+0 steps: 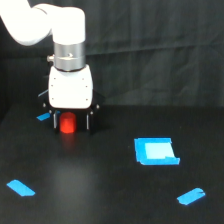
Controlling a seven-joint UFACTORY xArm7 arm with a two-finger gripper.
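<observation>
A small red object [68,125] stands upright on the dark table at the left of the camera view. My white gripper [71,123] is lowered over it, pointing down. One dark finger [54,119] shows to the left of the red object and another [88,121] to its right. The fingers look wide apart, with a gap showing at the right side. The hand hides the top of the red object. Whether either finger touches it is too small to tell.
A white square outlined in blue tape [142,149] lies at the right. Blue tape strips mark the front left [20,188], the front right [190,196] and the back left [43,116]. The middle of the table is clear.
</observation>
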